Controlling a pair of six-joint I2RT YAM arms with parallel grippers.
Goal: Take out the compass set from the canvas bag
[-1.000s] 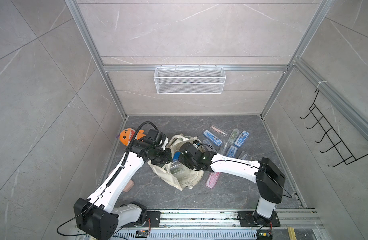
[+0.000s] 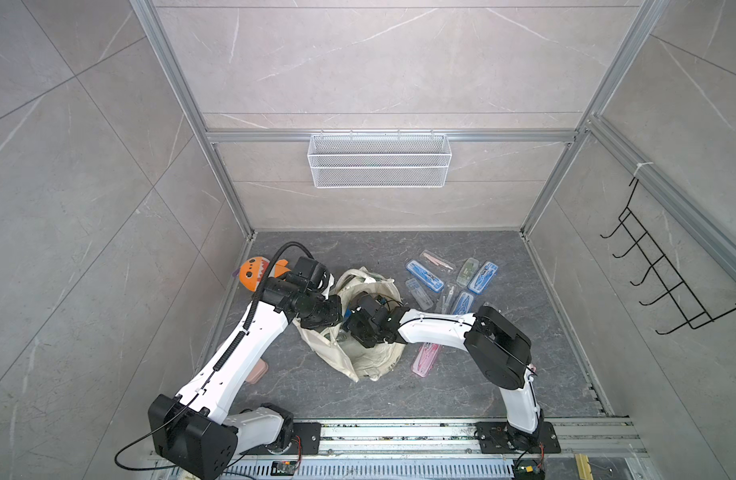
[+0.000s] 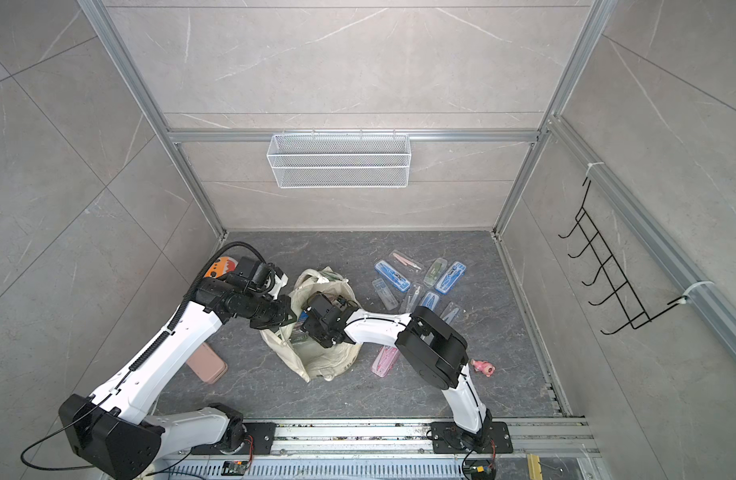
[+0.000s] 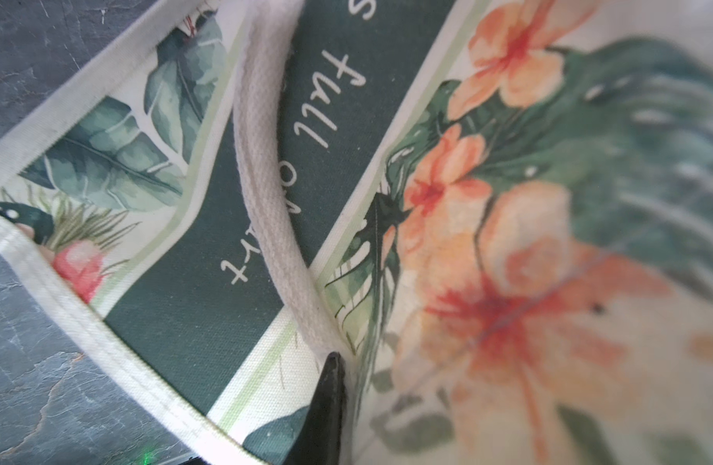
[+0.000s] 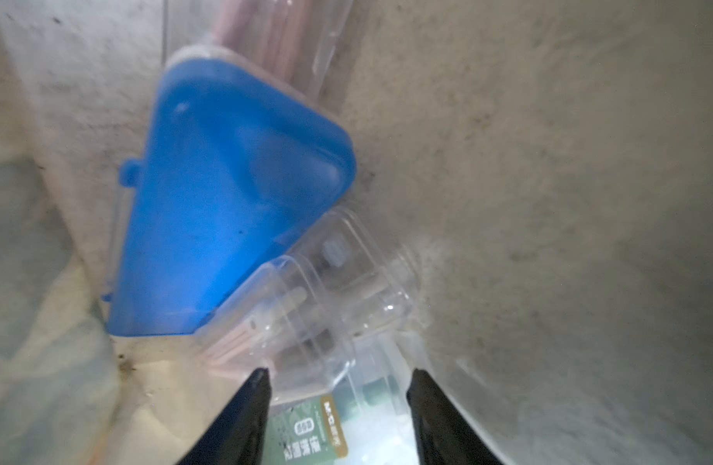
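Observation:
The cream canvas bag [image 2: 335, 356] lies open mid-floor. My left gripper [image 2: 327, 316] is at its left rim; in the left wrist view a dark fingertip [image 4: 325, 403] pinches the floral printed fabric [image 4: 496, 310] by a handle. My right gripper [image 2: 363, 328] is down inside the bag, part open, fingers pointing at clear plastic boxes [image 5: 309, 310], one with a green label [image 5: 306, 430]. A blue case [image 5: 224, 186] lies just beyond them. Nothing is clearly between the right fingers except the box behind them; whether any is the compass set I cannot tell.
Several pencil cases [image 2: 482, 277] lie on the floor right of the bag, a pink one [image 2: 425, 360] near its front right. An orange toy [image 2: 254, 272] sits back left. A wire basket [image 2: 379, 160] hangs on the back wall, a black hook rack [image 2: 664, 280] on the right.
My right arm has moved leftward, bringing its gripper further into the bag over the blue case. My left arm looks unchanged.

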